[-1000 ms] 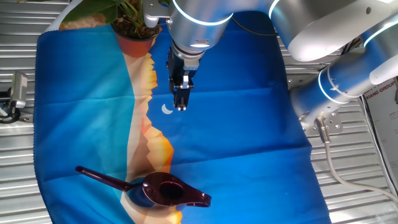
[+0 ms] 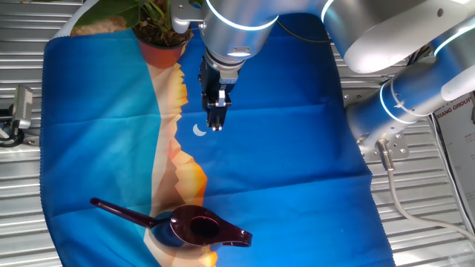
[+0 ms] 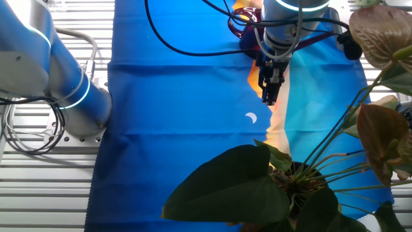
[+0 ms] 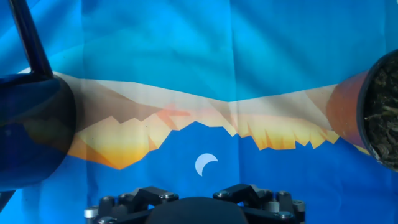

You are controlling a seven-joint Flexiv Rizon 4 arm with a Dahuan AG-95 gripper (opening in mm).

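My gripper (image 2: 214, 127) hangs over the middle of the blue mat, beside the printed white crescent. In the wrist view a gap separates the finger ends at the lower edge, and nothing shows between them. A dark maroon watering can (image 2: 194, 225) with a long thin spout rests on the mat, well apart from the gripper; the wrist view shows part of the can (image 4: 37, 134) at the left. At the opposite end is an orange-brown plant pot (image 2: 161, 55), its dark soil visible at the right of the wrist view.
Broad plant leaves (image 3: 225, 187) spread over one end of the mat (image 2: 297, 163). Cables (image 3: 193, 53) loop near the arm in the second exterior view. Below the gripper and toward the arm's base, the mat is clear. Ribbed metal tabletop (image 2: 18, 200) surrounds it.
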